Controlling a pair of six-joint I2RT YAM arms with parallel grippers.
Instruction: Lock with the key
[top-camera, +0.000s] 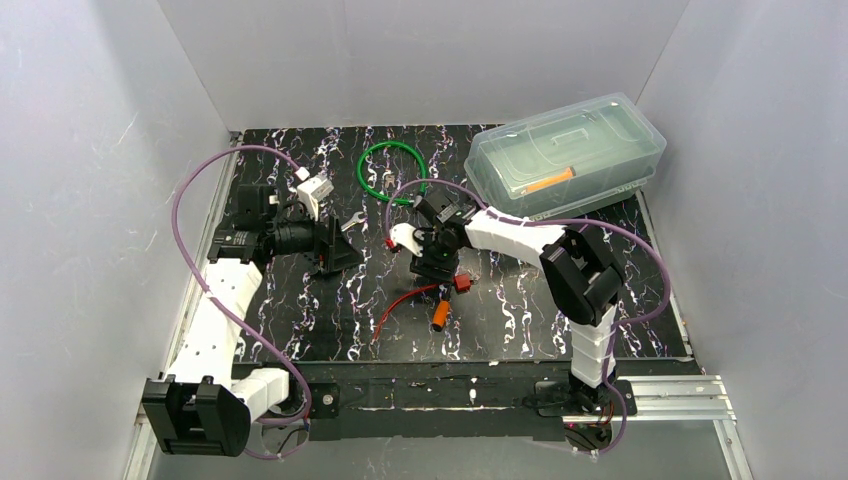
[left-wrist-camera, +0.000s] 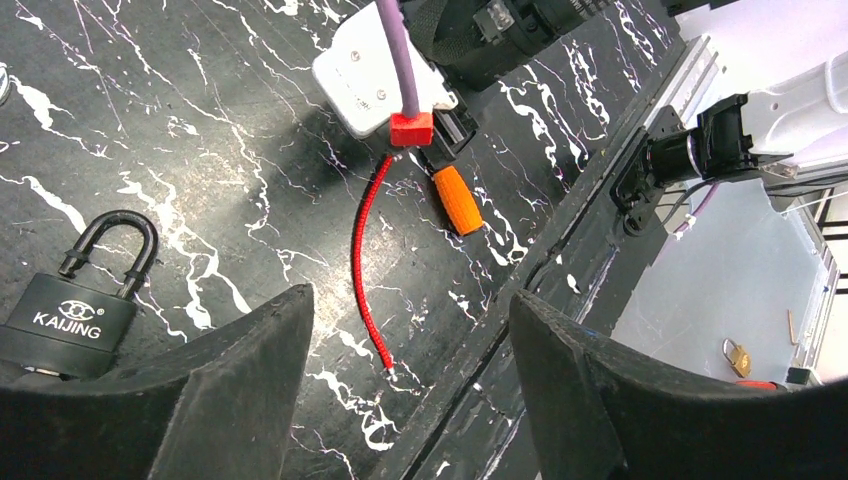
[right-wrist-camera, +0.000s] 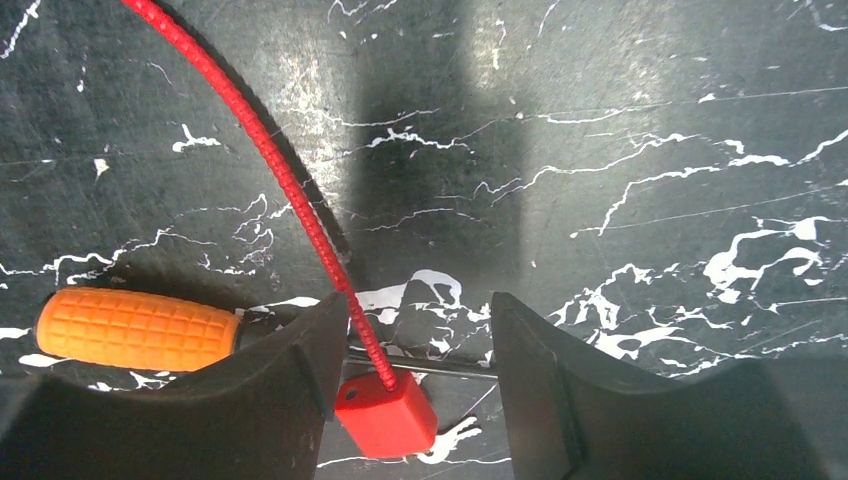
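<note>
A black KAIJING padlock (left-wrist-camera: 70, 325) lies on the marble-patterned table, on the left side of the left wrist view. Its shackle (left-wrist-camera: 122, 225) points away, and the left finger covers part of its lower edge. My left gripper is open, with the end of the red cable visible between the fingers. Over the table's middle, my right gripper also stands open. Below its fingertips rest a red-headed lock (right-wrist-camera: 388, 412) with a red cable (right-wrist-camera: 285, 175) and the shaft of an orange-handled screwdriver (right-wrist-camera: 140, 330). No key can be clearly made out.
A green loop (top-camera: 366, 170) lies at the back, with a small metal object (top-camera: 390, 180) inside it. A wrench (top-camera: 353, 220) lies near the left gripper. The lidded clear box (top-camera: 565, 150) takes up the back right; the front right is free.
</note>
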